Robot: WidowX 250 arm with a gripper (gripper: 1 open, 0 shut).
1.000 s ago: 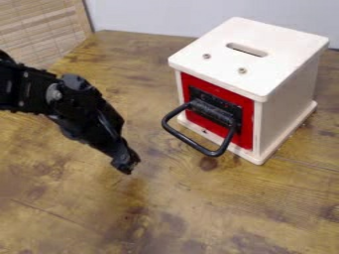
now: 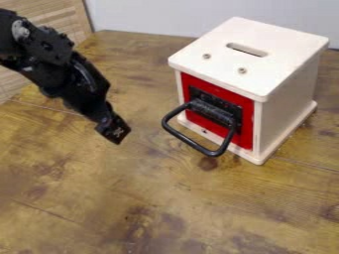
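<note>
A white wooden box [image 2: 265, 60] stands on the table at the right, with a red front panel [image 2: 199, 89] carrying a black plate and a looped black handle [image 2: 199, 144] that sticks out forward. My black gripper [image 2: 111, 125] hangs at the left, pointing down toward the table, apart from the handle and to its left. It looks open, with nothing seen between its fingers, though the dark fingers are hard to make out.
The wooden table [image 2: 146, 208] is clear in front of and left of the box. A slatted wooden panel [image 2: 54, 15] stands at the back left, and a pale wall is behind.
My gripper has risen over the last second, moving up in the view from lower left of the handle. The box and handle have not moved.
</note>
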